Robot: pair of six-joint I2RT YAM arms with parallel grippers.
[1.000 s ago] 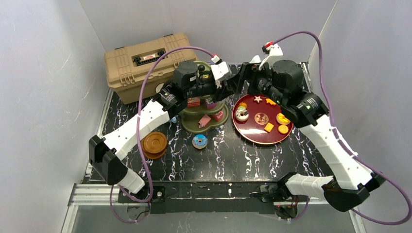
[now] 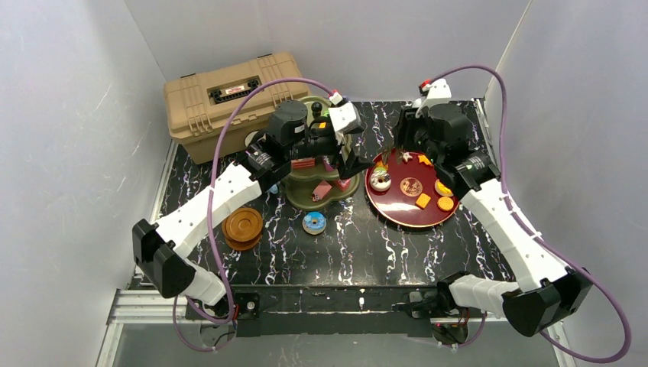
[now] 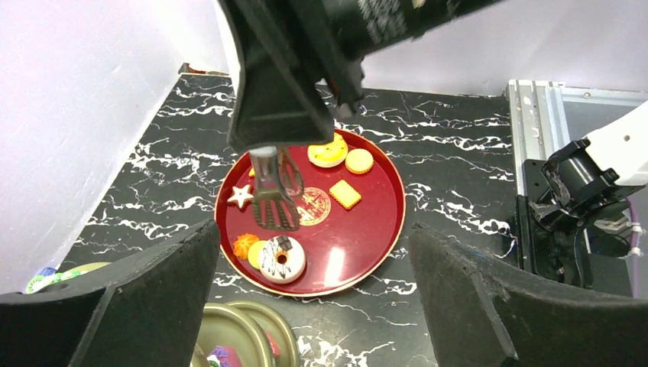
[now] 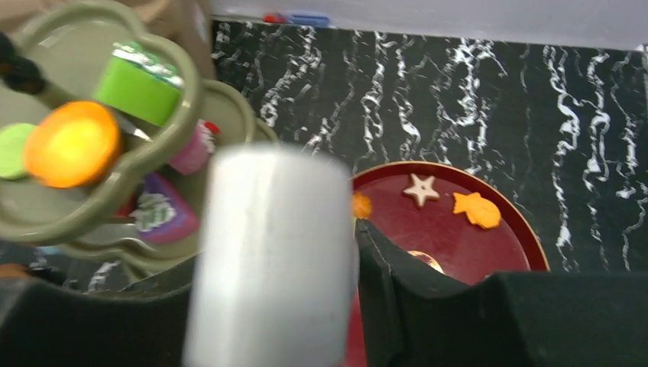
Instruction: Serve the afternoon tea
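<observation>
My left gripper (image 2: 355, 160) stands open beside the green tiered stand (image 2: 302, 191), nothing between its fingers. My right gripper (image 2: 397, 141) is part open, letting go of a metal serving tongs (image 3: 271, 206) by its pale handle (image 4: 267, 245), over the dark red round tray (image 2: 397, 210). On the tray lie a donut (image 2: 380, 181), star cookie (image 4: 420, 187), fish cookie (image 4: 477, 210), round and square biscuits and a yellow piece. The stand holds colourful pieces, blurred in the right wrist view.
A tan toolbox (image 2: 206, 122) fills the back left. Brown round coasters (image 2: 243, 225) and a blue donut (image 2: 314, 222) lie on the marble table. The front middle of the table is clear.
My right gripper has moved away from the left gripper, over the tray, carrying the tongs. The left gripper, earlier close against it, now stands open and apart.
</observation>
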